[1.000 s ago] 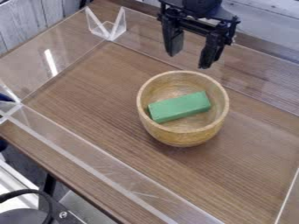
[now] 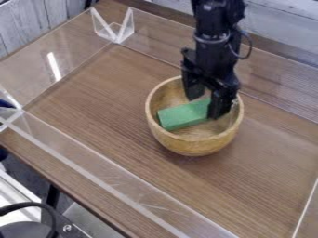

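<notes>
A tan round bowl [image 2: 192, 144] sits right of centre on the wooden table, holding a green block [image 2: 180, 115]. My black gripper [image 2: 205, 99] reaches down from the top into the bowl, over the block. It stands open; whether its fingers touch the block is unclear.
A clear angular plastic piece [image 2: 113, 26] sits at the back left. The wooden table [image 2: 87, 130] is clear left, front and right of the bowl. A pale wall runs along the back, and dark cables lie beyond the table's lower-left edge.
My gripper has descended from above the table into the bowl and turned somewhat. The bowl and the block have stayed about where they were.
</notes>
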